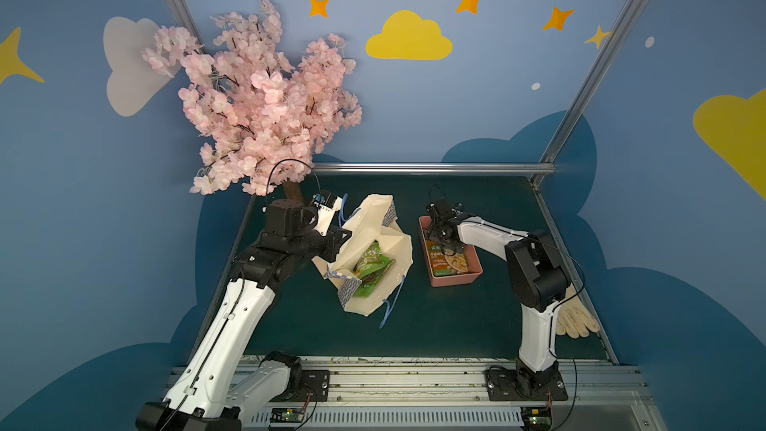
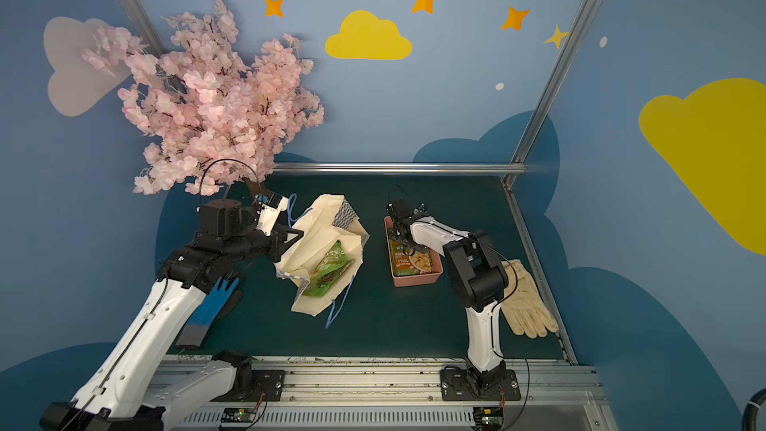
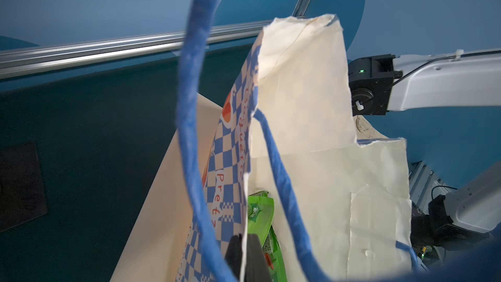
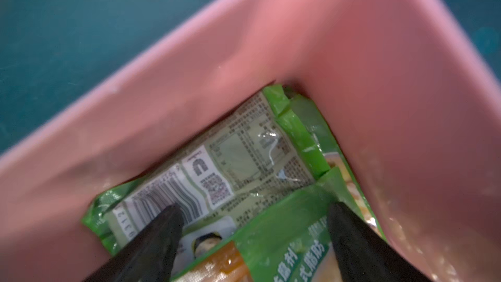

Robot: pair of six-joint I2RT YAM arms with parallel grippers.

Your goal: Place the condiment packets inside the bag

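Note:
The paper bag (image 1: 399,259) stands mouth up and tilted left of centre, with green packets (image 1: 371,263) inside it. My left gripper is shut on the bag's upper edge, the thin paper wall passing between its fingers. To the bag's right, more packets lie in a pink bin (image 1: 459,279): a grey-backed packet (image 4: 208,177) with a barcode and a green and orange one (image 4: 292,235) overlapping it. Over these, inside the bin, my right gripper is open, its fingers spread above the packets. Whether they touch them cannot be told.
Blue handles (image 3: 287,193) of the bag loop near my left gripper. A pink blossom tree (image 1: 271,103) fills the back left. Pale gloves (image 2: 526,303) lie at the right edge, a blue glove (image 2: 209,311) at the left. Bare table lies in front of the bin.

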